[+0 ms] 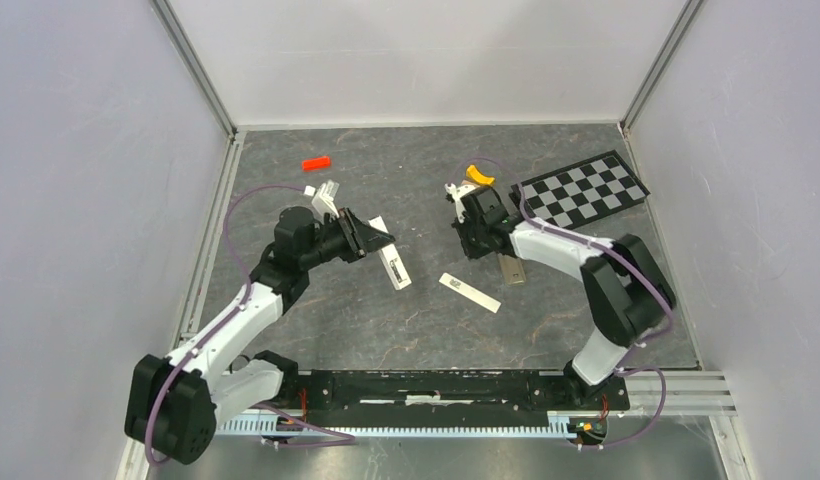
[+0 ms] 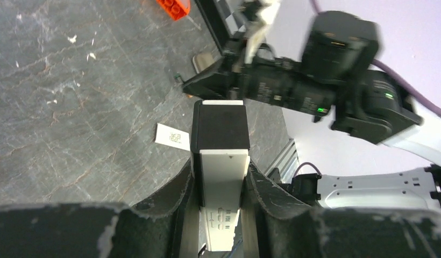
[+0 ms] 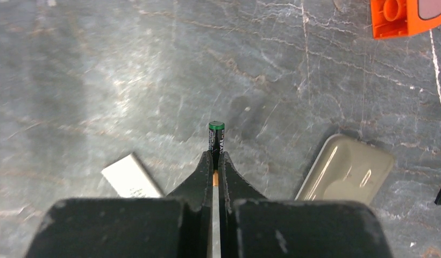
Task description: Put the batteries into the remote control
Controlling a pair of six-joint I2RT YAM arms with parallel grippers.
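My left gripper [image 1: 371, 240] is shut on the white remote control [image 1: 395, 267], which is tilted and shows a dark slot in the top view. In the left wrist view, the remote [image 2: 222, 183] stands upright between the dark fingers. My right gripper is shut on nothing, its fingertips just above the lower part of a slim battery. The black battery [image 3: 216, 137] has a green end pointing away and a copper end partly covered by the fingers. A flat white piece [image 1: 470, 293], perhaps the remote's cover, lies apart on the table.
A beige case [image 1: 512, 269] lies beneath the right arm. Behind that arm sits a yellow-orange block [image 1: 479, 176]. A checkered board [image 1: 580, 190] is at the right, a red block [image 1: 316, 163] at the back left. The left-centre table is bare.
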